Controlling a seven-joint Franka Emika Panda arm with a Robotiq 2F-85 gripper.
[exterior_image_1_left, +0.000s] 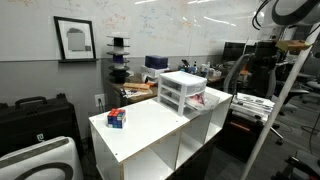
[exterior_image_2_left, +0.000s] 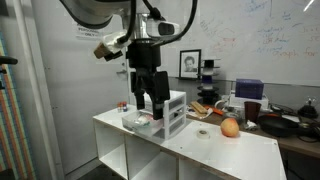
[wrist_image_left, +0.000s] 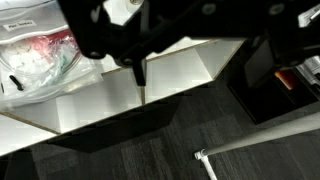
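Observation:
My gripper stands open in the wrist view, with nothing between its dark fingers; bare grey floor and the shelf's edge lie below it. In exterior view 1 the arm (exterior_image_1_left: 285, 48) is at the upper right, clear of the white shelf unit. A white drawer unit (exterior_image_1_left: 182, 82) rests on that unit's top. One of its clear drawers (exterior_image_2_left: 147, 126) is pulled out, seen partly behind my gripper in exterior view 2. Inside the drawer, at the left of the wrist view, lies a clear plastic bag (wrist_image_left: 45, 62) with reddish and white contents.
A red and blue box (exterior_image_1_left: 116, 118) sits near one end of the white top (exterior_image_1_left: 150, 125). Toward the other end are an orange round object (exterior_image_2_left: 229, 128) and a tape roll (exterior_image_2_left: 203, 135). A white pole (wrist_image_left: 260, 135) crosses the floor's right side.

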